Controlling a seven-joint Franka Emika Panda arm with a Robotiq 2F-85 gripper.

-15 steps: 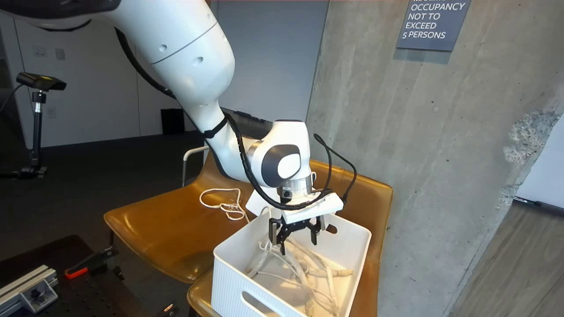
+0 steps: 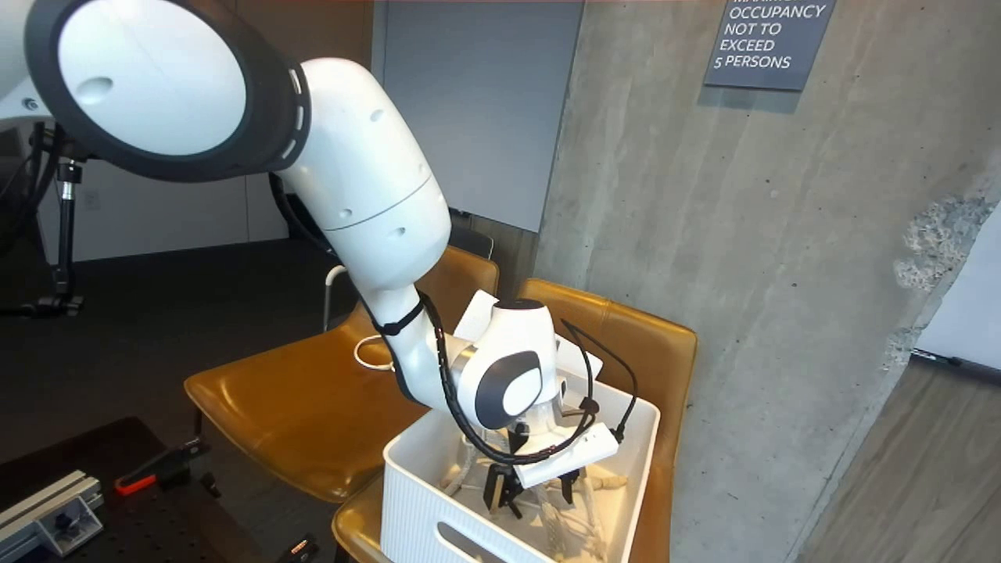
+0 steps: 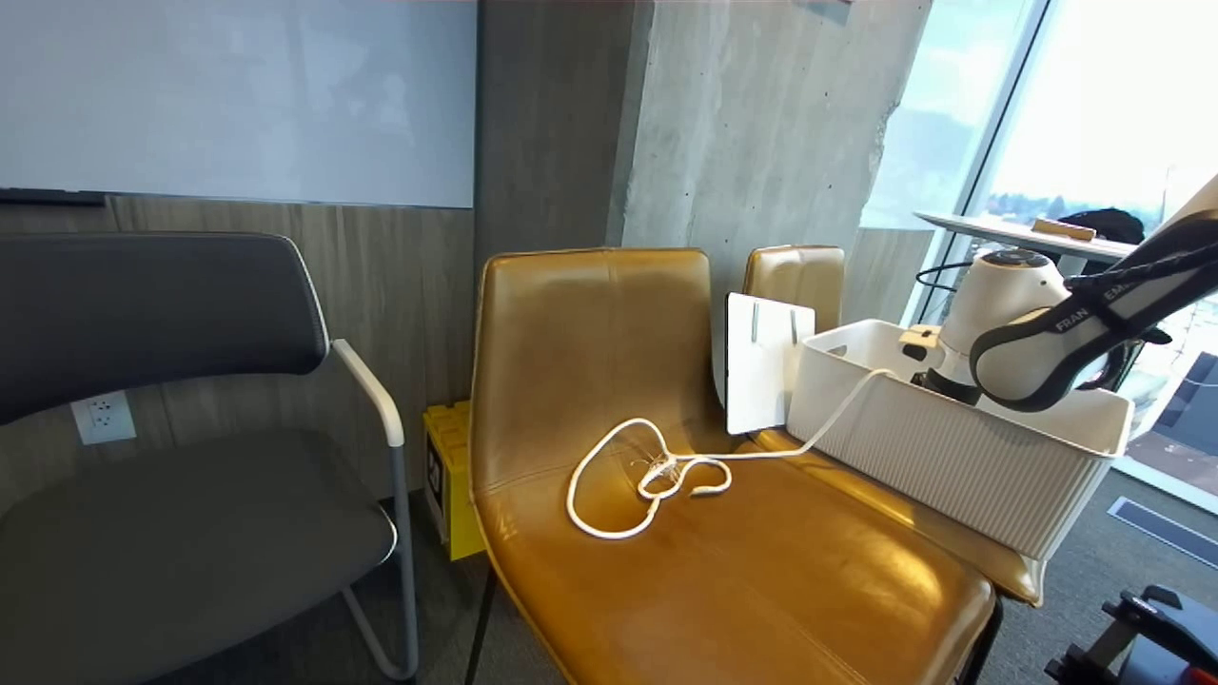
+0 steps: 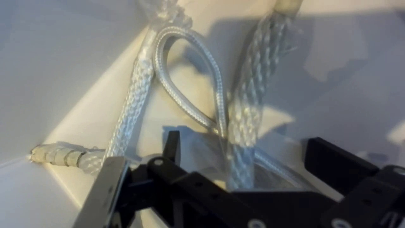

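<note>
Down inside the white bin (image 2: 399,502) is my gripper (image 2: 532,489), its fingers wide open. In the wrist view, the thick braided rope (image 4: 245,117) runs down into the gap between the dark fingers, but neither finger grips it. A thin cord loop (image 4: 218,85) lies just left of that rope. Further left, another braided rope (image 4: 131,102) slants along the bin floor, with a taped rope end (image 4: 57,155) by the corner. The lower part of the thick rope is hidden behind the gripper. Several more rope pieces (image 2: 600,483) lie on the bin floor.
The bin stands on a tan chair, with its walls close around my gripper. A white cord (image 3: 622,535) trails over the bin rim onto the neighbouring chair (image 3: 731,571). A white panel (image 3: 756,365) stands beside the bin. Behind it rises a concrete wall (image 2: 779,281).
The arm has come down, bringing the open gripper from near the bin's rim level to low inside it, among the ropes. The bin has shifted very slightly.
</note>
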